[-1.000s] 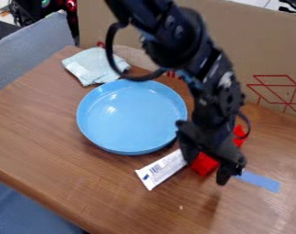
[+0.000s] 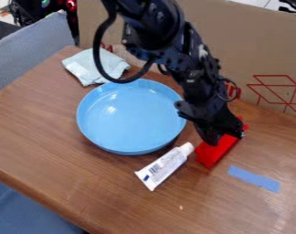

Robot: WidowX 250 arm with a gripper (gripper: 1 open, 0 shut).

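My black gripper [image 2: 219, 130] is at the right of the blue plate, just above and over the far part of a red object [image 2: 214, 152] on the wooden table; whether its fingers hold anything is hard to see. A white tube [image 2: 162, 167] lies diagonally in front of the plate, left of the red object. The light blue plate [image 2: 116, 117] sits in the middle left of the table.
A folded pale cloth [image 2: 87, 66] lies behind the plate. A strip of blue tape [image 2: 253, 179] is at the right. A cardboard panel [image 2: 267, 64] stands along the back. The left and front table areas are otherwise clear.
My gripper has moved up and back, away from the front of the red object and the tube, uncovering more of both.
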